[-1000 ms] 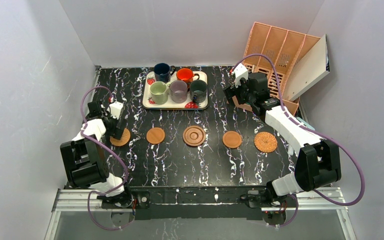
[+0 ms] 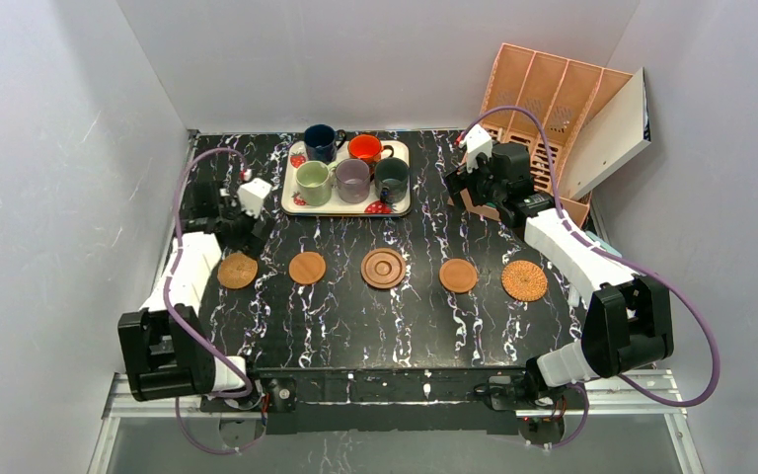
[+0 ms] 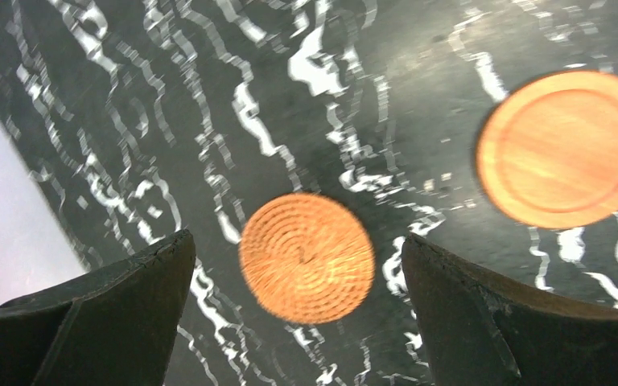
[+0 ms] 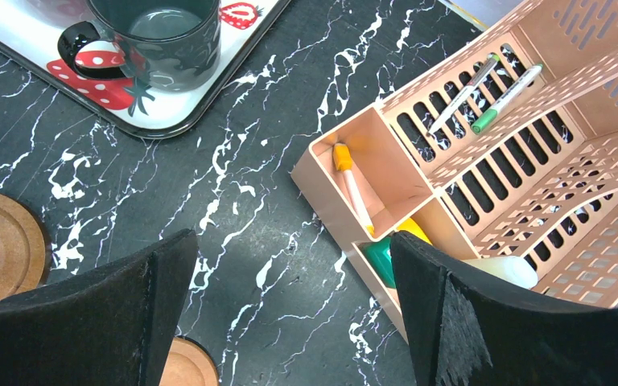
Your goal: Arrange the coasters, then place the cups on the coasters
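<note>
Several cups stand on a white strawberry-patterned tray (image 2: 345, 208) at the back: a navy cup (image 2: 320, 144), an orange cup (image 2: 363, 148), a light green cup (image 2: 313, 184), a purple cup (image 2: 352, 182) and a dark green cup (image 2: 392, 181). Across the middle runs a row of coasters: a woven left one (image 2: 237, 271), a plain one (image 2: 307, 268), a ringed one (image 2: 383, 268), another plain one (image 2: 458, 276) and a woven right one (image 2: 524, 280). Over the woven left coaster's far side, my left gripper is open and empty. My right gripper also stands open and empty, right of the tray.
A peach organiser rack (image 4: 467, 173) holding markers and bottles stands at the back right, close under my right gripper's fingers. A white board (image 2: 607, 138) leans on it. Bare black marbled table (image 2: 355, 331) lies in front of the coasters.
My left arm has reached forward and slightly right, away from the woven left coaster toward the tray. The right arm has barely shifted; the cups and coasters have stayed put.
</note>
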